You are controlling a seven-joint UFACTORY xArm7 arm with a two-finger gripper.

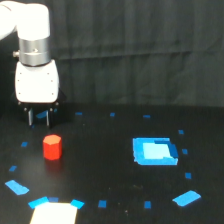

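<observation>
A small red block (52, 147) stands on the dark table at the left, its whole front in view. My gripper (39, 118) hangs from the white arm just behind and slightly left of the block, apart from it. Its dark fingers look spread, with nothing seen between them. To the right is a blue-rimmed tray (137, 153) with a pale inside.
Flat blue pieces lie at the left (16, 187) and front right (186, 198). A whitish object (54, 213) shows at the bottom edge. Small blue squares dot the table. Clear table lies between block and tray.
</observation>
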